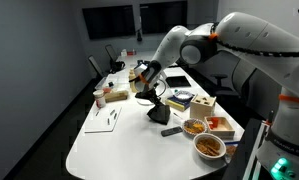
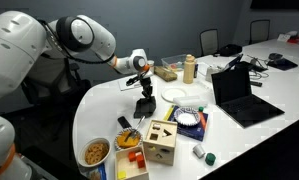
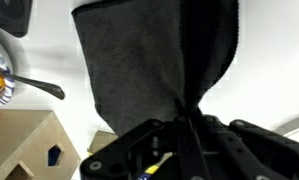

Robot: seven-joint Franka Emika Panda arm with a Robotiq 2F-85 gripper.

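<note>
A dark cloth (image 1: pixel 160 114) lies on the white table, and part of it is pulled up toward my gripper (image 1: pixel 149 96). In the wrist view the cloth (image 3: pixel 129 60) is in the middle, and a raised fold of it runs down to the fingertips. My gripper is shut on that fold. Exterior view 2 shows the gripper (image 2: pixel 143 84) over the far edge of the cloth (image 2: pixel 146 105); its fingers are too small there to make out.
Toward the near side stand bowls of food (image 1: pixel 209 147), a wooden box (image 2: pixel 161 142) and a tray of small items (image 1: pixel 220 127). A dark flat object (image 1: pixel 171 131) lies beside the cloth. Plates and a laptop (image 2: pixel 244 97) are farther off. The table's left half is mostly clear.
</note>
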